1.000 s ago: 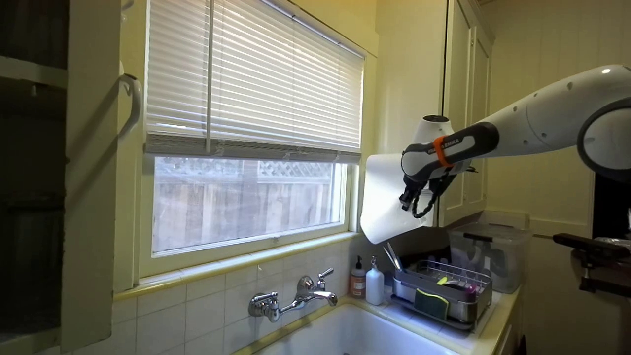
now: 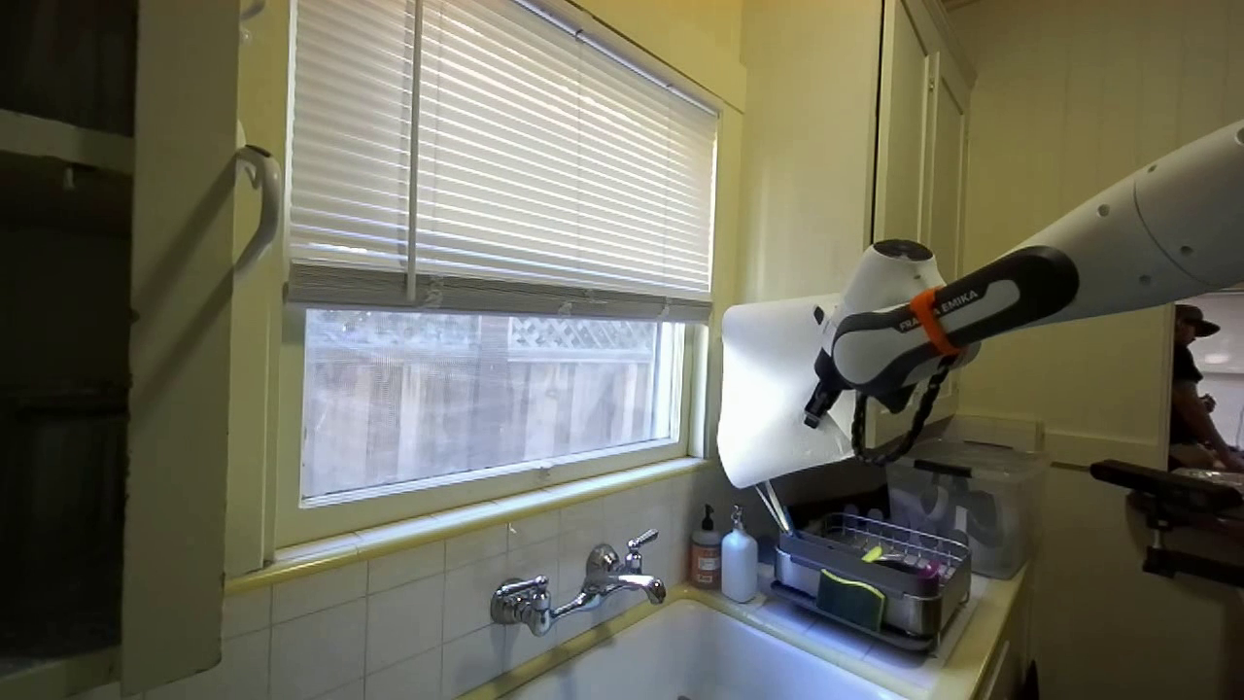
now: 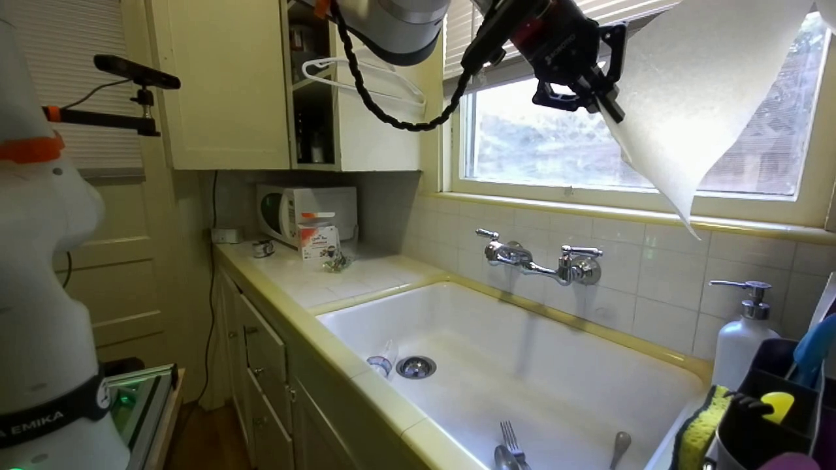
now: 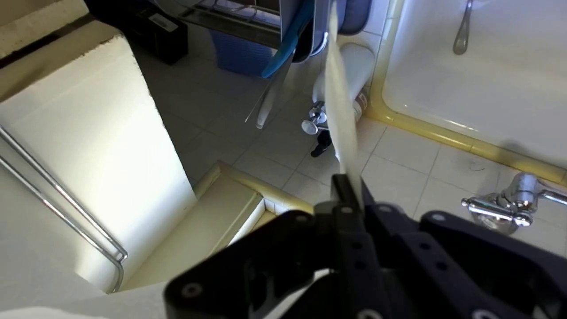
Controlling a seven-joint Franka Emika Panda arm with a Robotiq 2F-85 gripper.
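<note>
In exterior view 2 a thin white sheet (image 3: 697, 86), like paper towel, spreads in front of the window with its lower corner hanging down. The fingertips of my gripper (image 3: 609, 100) are shut on its left edge. Looking from the wrist, the sheet (image 4: 340, 101) is almost edge-on, rising out of the closed tips of the gripper. Exterior view 1 shows the sheet (image 2: 770, 391) broad and bright beside the upper cabinet, partly behind the arm. Whether its far end is attached to anything cannot be told.
Below are the sink (image 3: 548, 352), holding cutlery, and the wall faucet (image 3: 541, 262). A dish rack (image 2: 875, 572) and soap bottles (image 2: 740, 560) stand on the counter under the sheet. The upper cabinet (image 2: 816, 152) is close to the arm.
In exterior view 1 the arm's wrist has moved right and slightly down. The sheet has shifted only a little, and its lower edge looks more bent. A person now shows at the right edge.
</note>
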